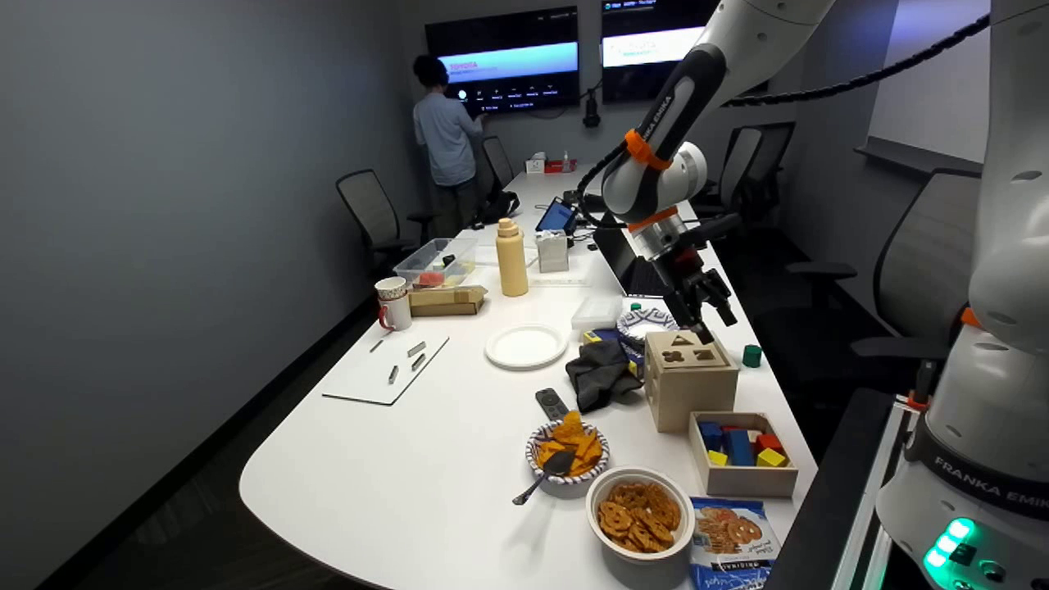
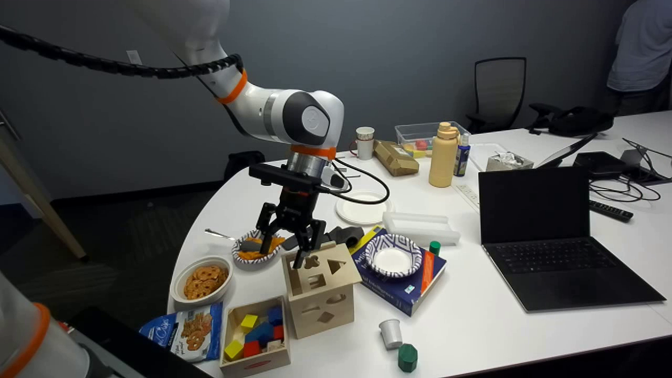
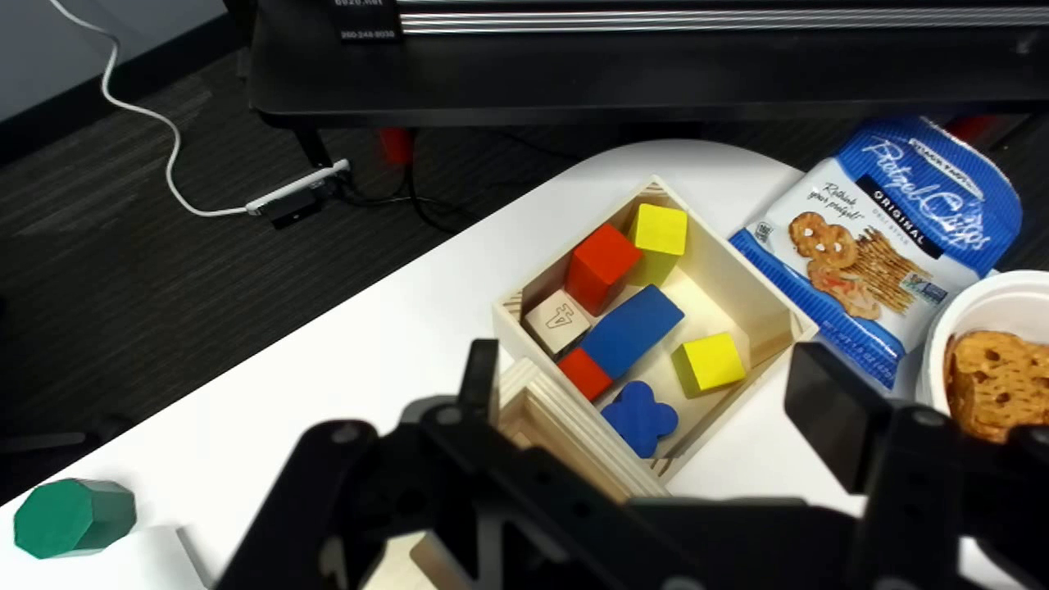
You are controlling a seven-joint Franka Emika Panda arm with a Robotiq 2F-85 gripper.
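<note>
My gripper [image 2: 281, 248] hangs over the near side of a wooden shape-sorter box [image 2: 322, 296], its fingers wide apart and nothing between them. In its top the sorter has cut-out holes, one of them a triangle. An open wooden tray [image 3: 752, 374] stands beside the sorter. Inside the tray lie a red block [image 3: 601, 267], a blue flower-shaped block [image 3: 640, 418], a yellow block [image 3: 710, 364] and several others. Away from the tray, a green block [image 2: 407, 358] rests near the table edge by a small white cup [image 2: 391, 334].
A pretzel bag [image 1: 734, 542], a bowl of pretzels [image 1: 640, 513] and a bowl of orange chips [image 1: 569, 448] crowd the tray's side. Behind the sorter are a dark cloth [image 1: 597, 374] and a book [image 2: 396, 286] carrying a patterned bowl. The table's left front is clear.
</note>
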